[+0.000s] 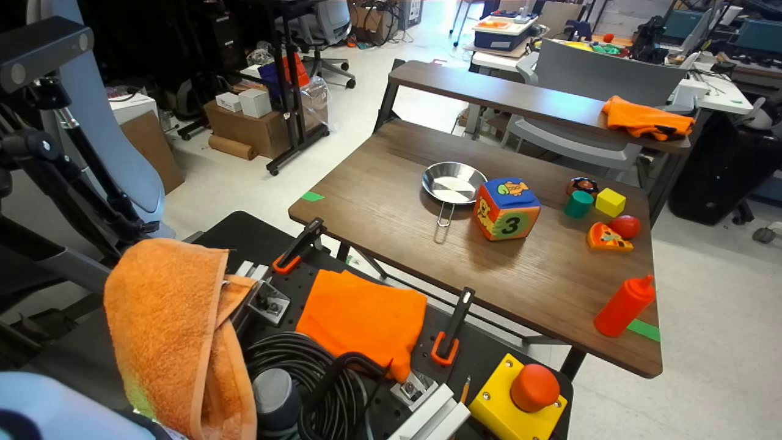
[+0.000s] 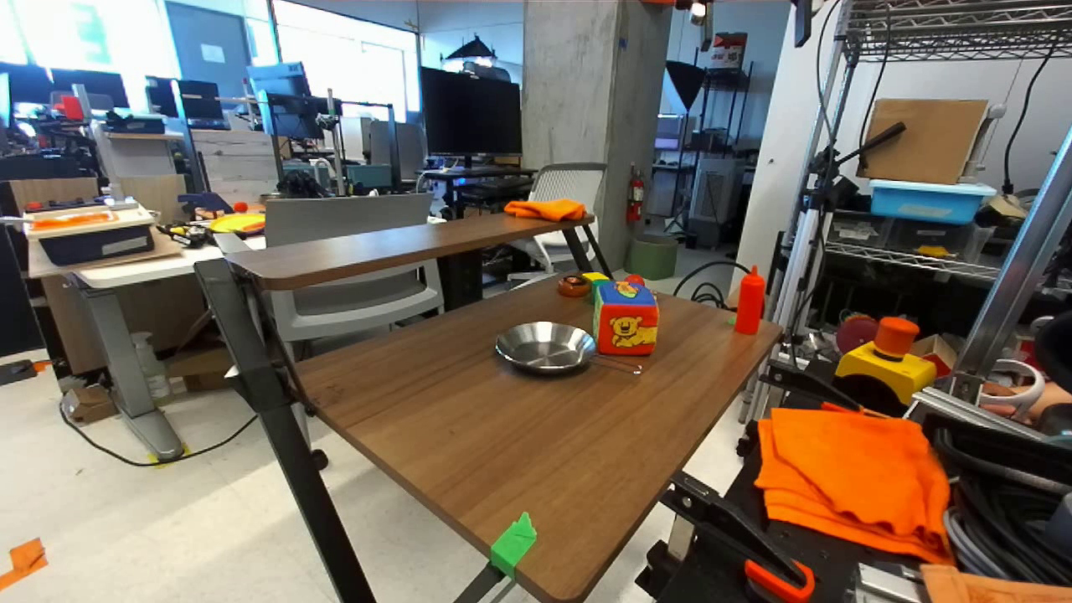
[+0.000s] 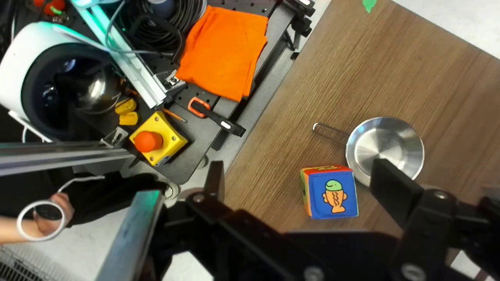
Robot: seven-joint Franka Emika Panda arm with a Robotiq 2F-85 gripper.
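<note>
In the wrist view my gripper stands open high over the table, its two dark fingers wide apart and nothing held between them. Below lies a colourful soft cube [image 3: 331,192], its blue fish face turned up. A shiny metal pan [image 1: 453,183] with a thin wire handle rests right beside the cube [image 1: 507,209]. Toward the table's right end, exterior view 1 has a teal cylinder [image 1: 578,205], a yellow block [image 1: 610,202], a red ball [image 1: 625,227], a toy pizza slice [image 1: 609,238] and a small dark-and-red round item [image 1: 582,186]. A red squeeze bottle [image 1: 624,305] stands near the front right corner.
A raised shelf [image 1: 506,91] with an orange cloth [image 1: 647,118] runs along the table's back. Clamps, cables, an orange cloth [image 1: 363,319] and a yellow emergency-stop box [image 1: 518,399] occupy the black bench in front. The table's left part [image 2: 452,432] is bare.
</note>
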